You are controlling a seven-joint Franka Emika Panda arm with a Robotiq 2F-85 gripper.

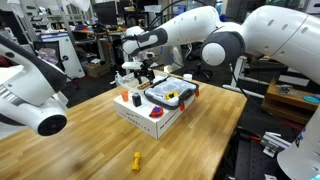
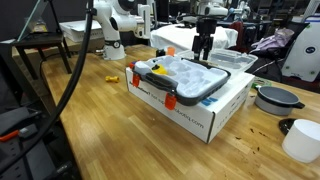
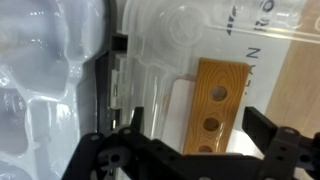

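Observation:
My gripper is open, its dark fingers (image 3: 272, 142) spread at the bottom of the wrist view with nothing held. A wooden block (image 3: 217, 92) with round holes appears in the space between them, beside clear plastic. Whether the fingers touch anything cannot be told. In the exterior views the gripper (image 1: 145, 77) hangs over the far side of a white box (image 2: 205, 121). On that box rests a black-rimmed tray (image 2: 222, 78) with pale compartments and red-orange latches; a yellow item (image 2: 160, 70) lies in it.
A yellow object (image 1: 136, 161) lies alone on the wooden table, with free surface around it. Close to the box stand a clear bin (image 2: 230, 61) and a grey pot (image 2: 278, 100). A white mug (image 2: 301, 141) is at the right edge of exterior view 2.

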